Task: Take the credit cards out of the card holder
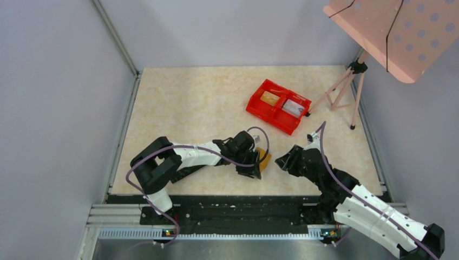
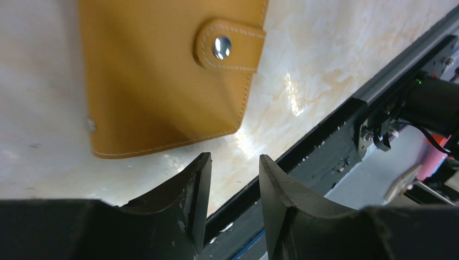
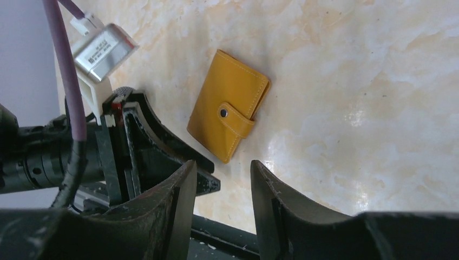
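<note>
The card holder is tan leather, closed by a snap strap, and lies flat on the table; it shows in the left wrist view (image 2: 162,81), the right wrist view (image 3: 224,97) and, partly covered by the left arm, the top view (image 1: 264,155). My left gripper hangs close by the holder's near end, fingers apart and nothing visible between them. Right of the holder, my right gripper is partly open and empty, apart from it. No cards show outside the holder's closed cover.
At the back stands a red tray (image 1: 256,110) with a yellowish item and a whitish item in its compartments. A long black object (image 1: 187,172) lies partly under the left arm. Bare table stretches across the back left.
</note>
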